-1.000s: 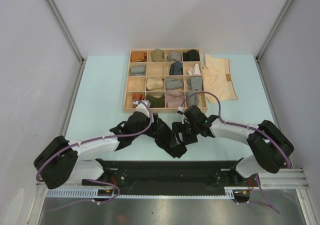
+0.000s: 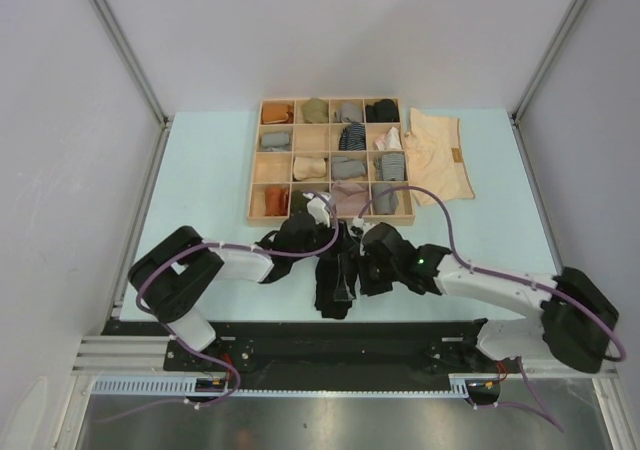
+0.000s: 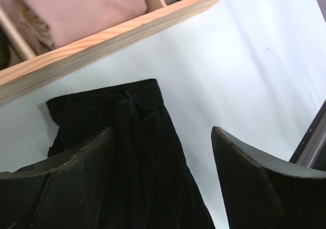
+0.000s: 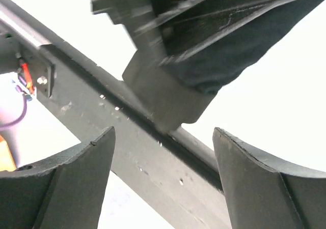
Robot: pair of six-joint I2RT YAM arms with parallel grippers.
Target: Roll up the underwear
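Note:
The black underwear [image 2: 332,292] lies on the white table, now running front to back, its near end at the front edge. In the left wrist view my left gripper is over its far end [image 3: 145,96], part open with folded black cloth beneath and between the fingers. In the top view my right gripper [image 2: 355,285] is at the cloth's right side toward the near end. In the right wrist view it [image 4: 164,155] stands open over the front edge, with the blurred cloth end [image 4: 214,61] beyond the fingertips; contact is unclear.
A wooden organizer [image 2: 262,200] with folded clothes stands close behind the underwear. A beige cloth [image 2: 435,155] lies to its right. The table is clear at left, and the dark front rail [image 4: 81,96] runs under the right gripper.
The underwear has turned from slanting to nearly straight. My left gripper has moved right and toward the back; my right gripper has moved left.

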